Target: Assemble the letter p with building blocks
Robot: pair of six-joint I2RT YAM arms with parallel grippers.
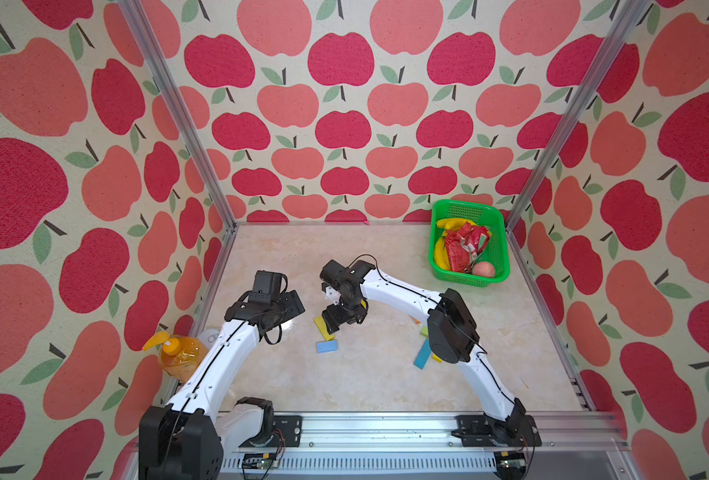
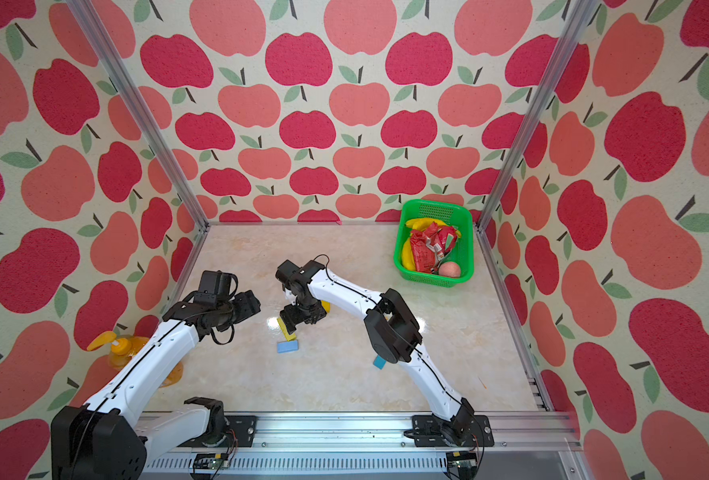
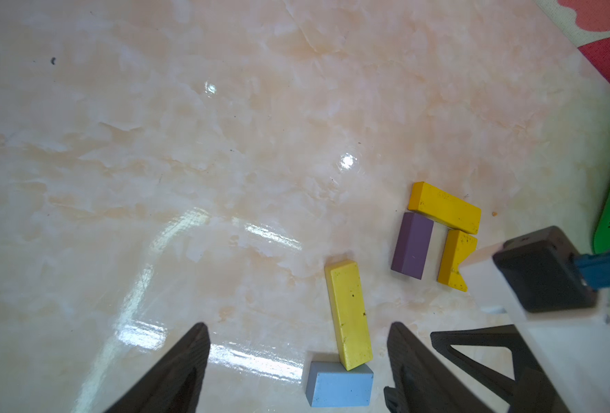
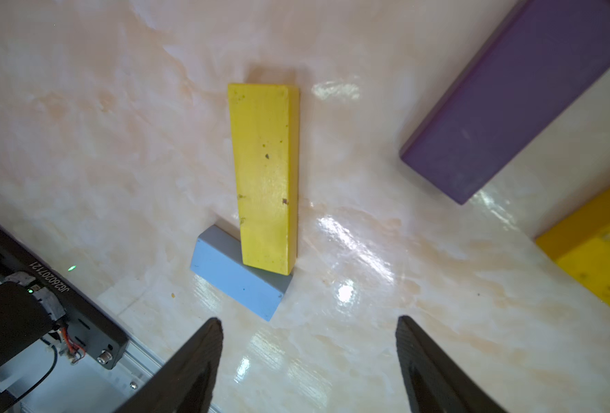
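Note:
In the left wrist view, an upper yellow block (image 3: 445, 208) lies crosswise, with a purple block (image 3: 412, 245) below its left end and a second yellow block (image 3: 456, 260) below its right. Lower left of these, a slanted yellow block (image 3: 349, 316) has its near end against a light blue block (image 3: 339, 385). My left gripper is open and empty, off to the left of the blocks. Open too, my right gripper hovers over the blocks; the slanted yellow block (image 4: 263, 179) stands ahead of its fingers, untouched. The right arm hides the purple block from above.
Right of centre, a blue block (image 1: 423, 353) and a green block (image 1: 424, 329) lie partly under the right arm. A green basket (image 1: 470, 280) stands back right, an orange pump bottle (image 1: 180, 360) at the left edge. The back left table is clear.

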